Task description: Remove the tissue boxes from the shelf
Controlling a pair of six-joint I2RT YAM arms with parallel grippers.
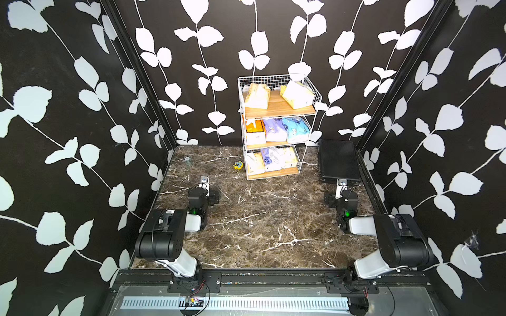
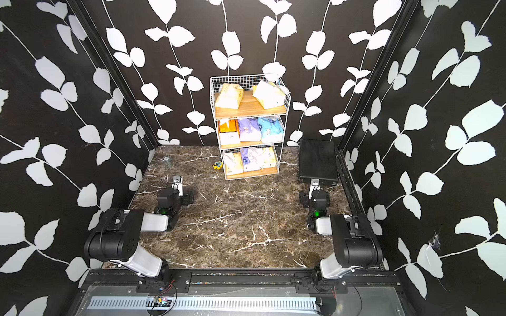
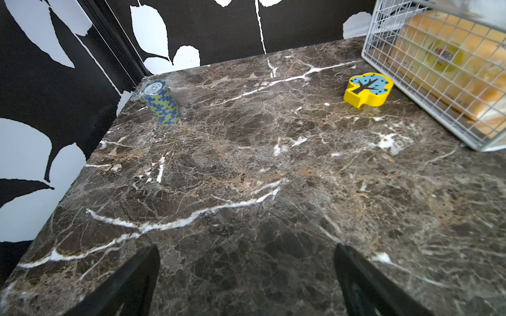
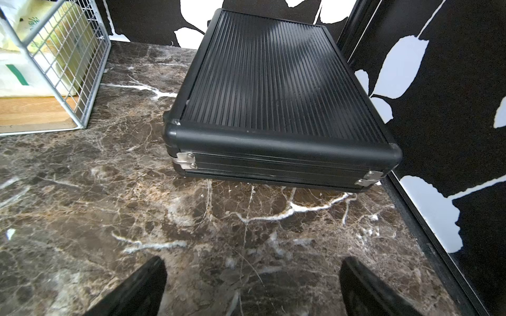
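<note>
A white wire shelf (image 1: 244, 129) with three wooden tiers stands against the back wall. On its top tier lie a yellowish tissue pack (image 1: 257, 96) at the left and a white-and-yellow pack (image 1: 298, 95) at the right. The middle tier bears an orange-and-white pack (image 1: 255, 131), a purple one (image 1: 275, 130) and a blue one (image 1: 295, 130), side by side. Several pale packs (image 1: 255, 163) fill the bottom tier. My left gripper hangs open over bare tabletop, front left of the shelf. Also open and empty, my right gripper is at the front right.
A black ribbed case (image 4: 279, 79) lies right of the shelf, ahead of my right gripper. Left of the shelf sit a yellow tree-shaped piece (image 3: 368, 89) and, farther left, a stack of blue-green chips (image 3: 160, 102). The marble tabletop (image 1: 263, 221) between the arms is clear.
</note>
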